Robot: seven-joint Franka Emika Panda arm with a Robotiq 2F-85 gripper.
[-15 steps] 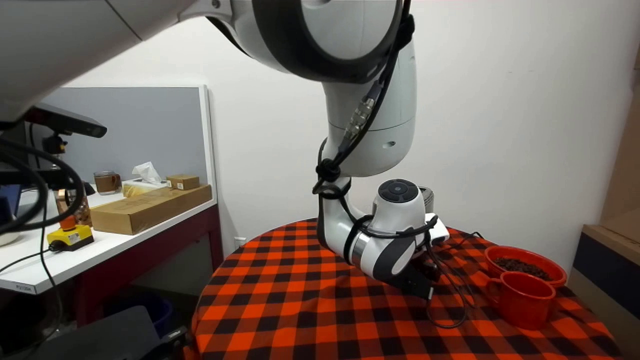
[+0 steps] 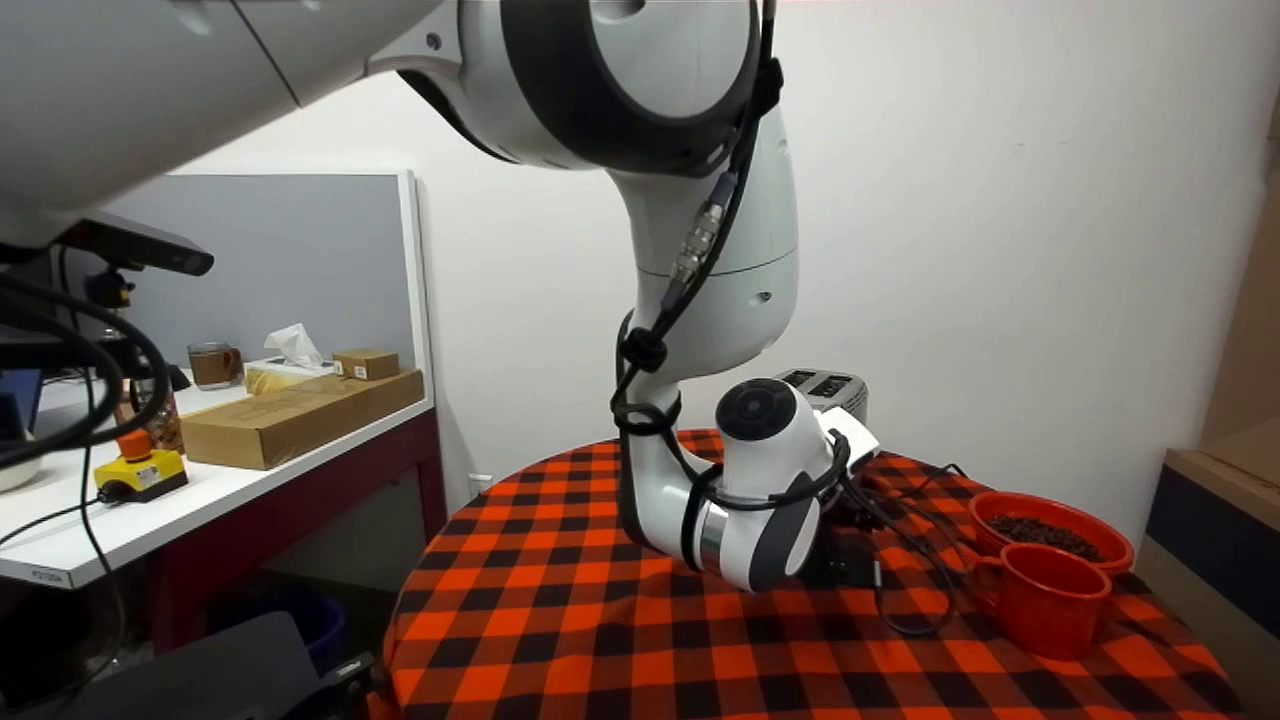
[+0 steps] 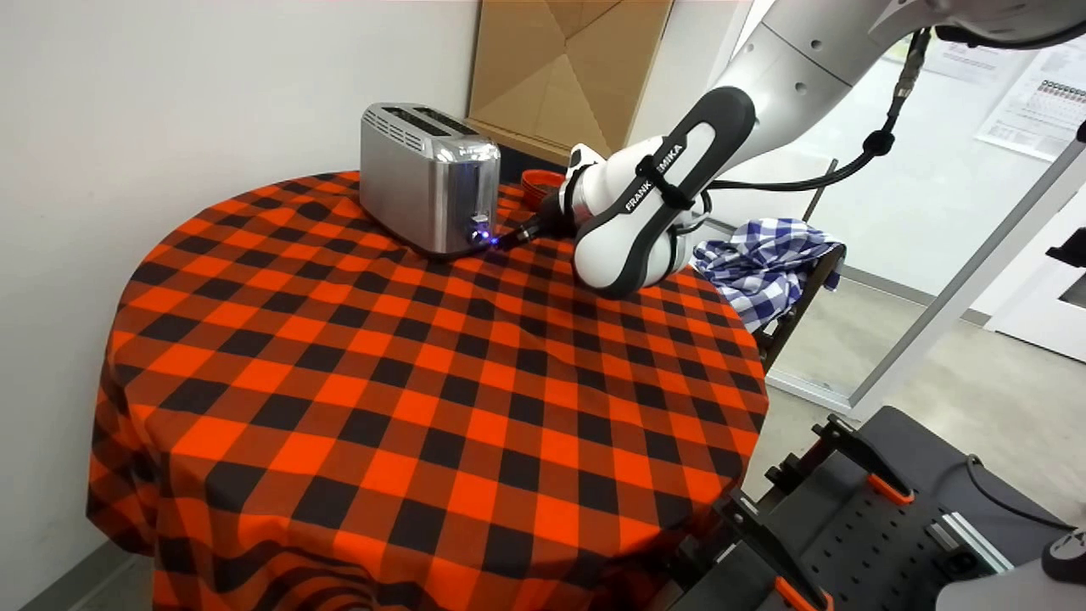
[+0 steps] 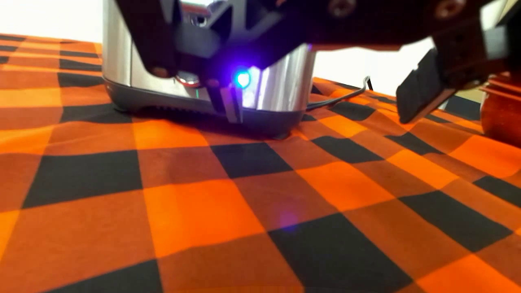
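A silver two-slot toaster (image 3: 397, 178) stands upright on the table, partly hidden behind my arm in exterior view 1. Its control end, with a lit blue light, faces my gripper, which is open low above the cloth. In the wrist view the left finger (image 4: 233, 105) overlaps the lower part of the toaster's end. The right finger (image 4: 422, 90) is spread well out to the toaster's right, and nothing lies between the two. Whether the left finger touches the toaster I cannot tell.
A red mug (image 2: 1056, 600) and a red bowl (image 2: 1110, 546) of dark brown pieces stand at the table's right side in exterior view 1. A dark cord (image 4: 337, 101) runs behind the toaster. Much of the checked tablecloth (image 3: 407, 428) is clear.
In exterior view 1 my wrist and gripper have shifted left and slightly down. More of the toaster's top now shows behind the arm. The mug and bowl have stayed put.
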